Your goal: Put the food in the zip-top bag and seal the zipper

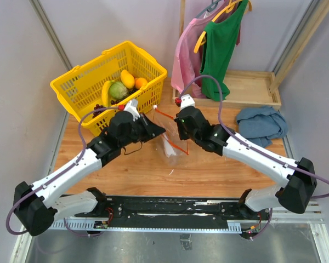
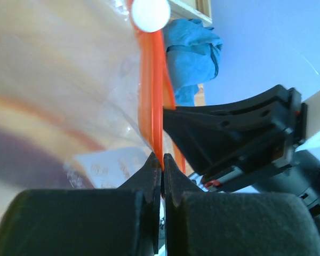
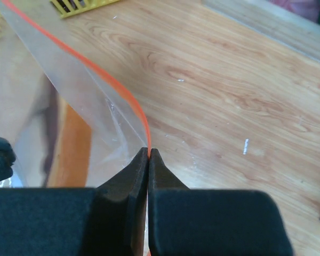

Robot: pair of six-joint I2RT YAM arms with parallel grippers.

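A clear zip top bag (image 1: pixel 173 159) with an orange zipper edge hangs between the two arms. My left gripper is shut on that orange edge (image 2: pixel 156 101), which runs into its fingertips. A round white end piece (image 2: pixel 150 14) sits farther along the edge. My right gripper is shut on another stretch of the orange rim (image 3: pixel 129 96). The bag's mouth is spread between the grippers.
A yellow basket (image 1: pixel 77 82) holding fruit and vegetables stands at the back left. Hanging clothes (image 1: pixel 218 57) and a wooden tray (image 1: pixel 252 90) are at the back, with a folded blue cloth (image 1: pixel 261 126) to the right. The front of the wooden table is bare.
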